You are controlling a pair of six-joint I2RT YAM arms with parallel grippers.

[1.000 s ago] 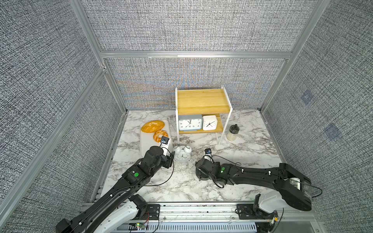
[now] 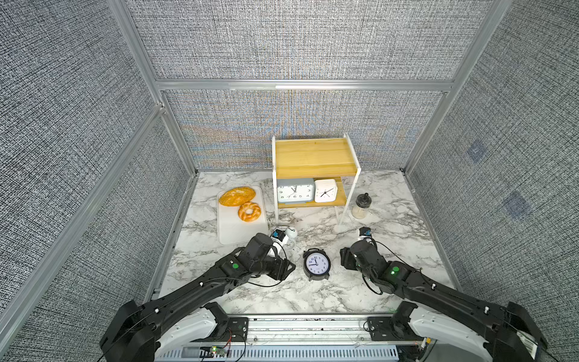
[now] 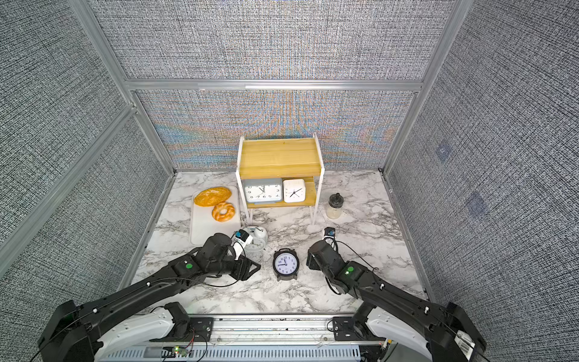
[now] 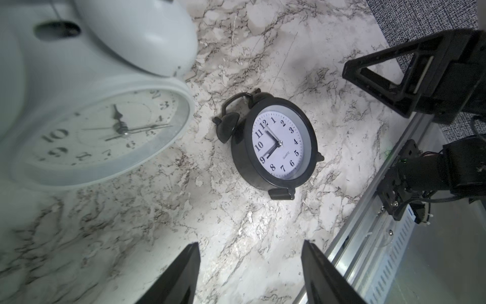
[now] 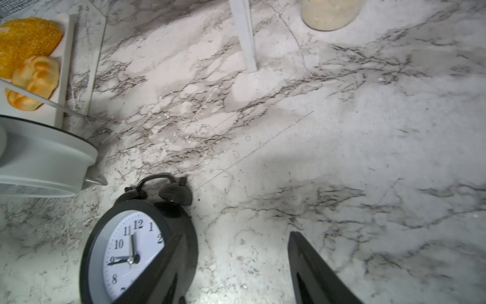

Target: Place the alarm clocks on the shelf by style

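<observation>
On the marble table a black twin-bell clock [image 2: 316, 264] rests between my two arms, its dial facing up. Just to its left and behind is a white twin-bell clock [image 3: 258, 236], partly covered by the left arm in the top left view. The shelf's lower board [image 2: 342, 194] carries a grey rectangular clock [image 2: 295, 190] and a white square clock [image 2: 325, 190]; its top board [image 2: 313, 154] is bare. My left gripper is open and empty, left of the black clock. My right gripper stands part open right of that clock, nothing between its fingers.
A white tray [image 2: 232, 228] with two breads lies at the left, near the shelf's left leg. A jar with a dark lid [image 2: 362, 206] stands right of the shelf. Bare tabletop [image 2: 398, 241] lies at the right.
My left gripper has moved right and toward the front, now in front of the white twin-bell clock. My right gripper has moved right, off the black clock, which now shows fully.
</observation>
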